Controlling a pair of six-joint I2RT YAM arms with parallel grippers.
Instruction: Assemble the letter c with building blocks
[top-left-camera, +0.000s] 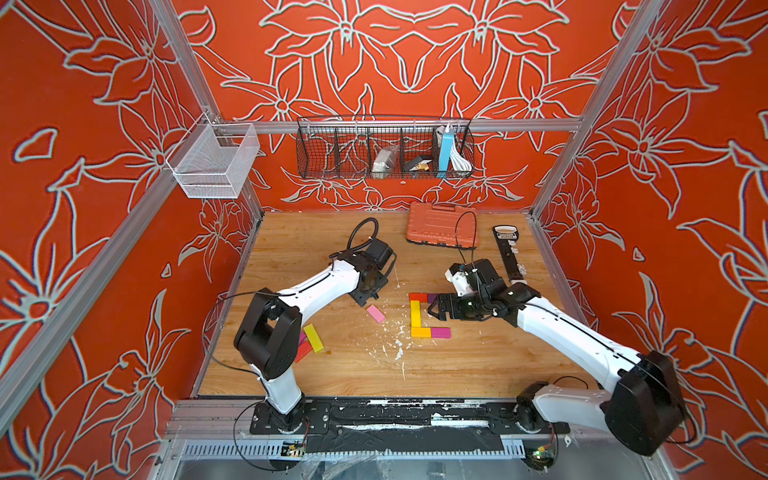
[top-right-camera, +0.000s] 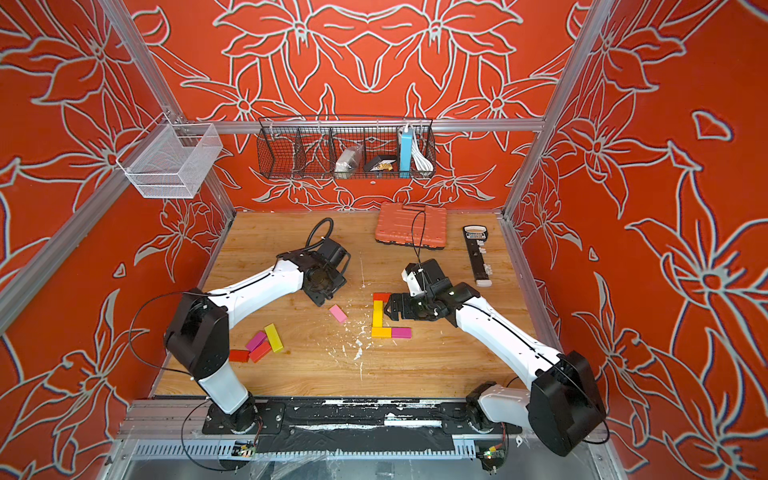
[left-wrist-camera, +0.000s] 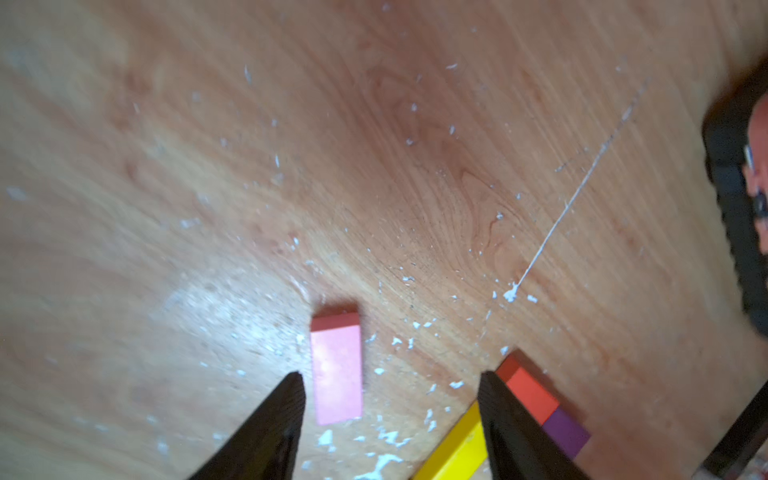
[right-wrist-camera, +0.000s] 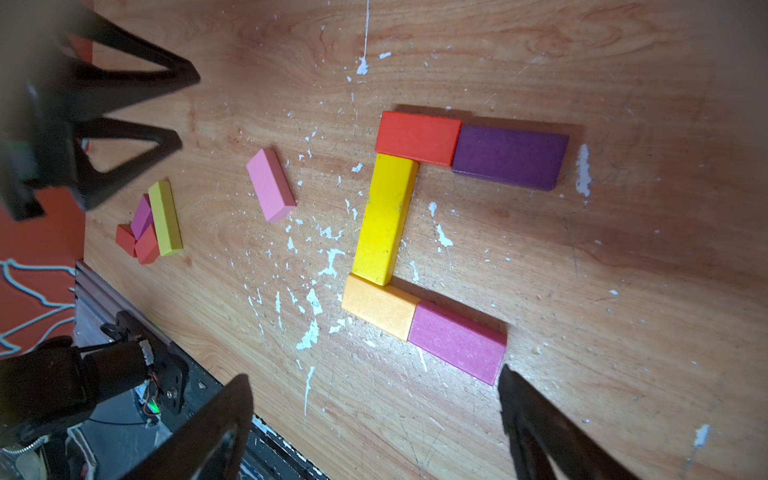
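A C outline lies on the table: red block (right-wrist-camera: 418, 137), purple block (right-wrist-camera: 510, 156), yellow block (right-wrist-camera: 385, 220), orange block (right-wrist-camera: 381, 305) and magenta block (right-wrist-camera: 457, 341), end to end. Left of it a pink block (right-wrist-camera: 271, 185) lies alone on the wood. My left gripper hovers near the pink block, its fingers apart and nothing between them in its grip; in its wrist view the block shows beneath, nearer the left finger. Above the C's opening hangs my right gripper, open and empty; in the top left view it partly covers the purple block.
A yellow-green block (top-right-camera: 273, 337), a magenta block (top-right-camera: 256, 341) and red blocks (top-right-camera: 261, 352) are grouped at the front left. At the back lies an orange case (top-left-camera: 442, 225), with a black strip-like object (top-left-camera: 509, 252) to its right. The table between the arms is mostly clear.
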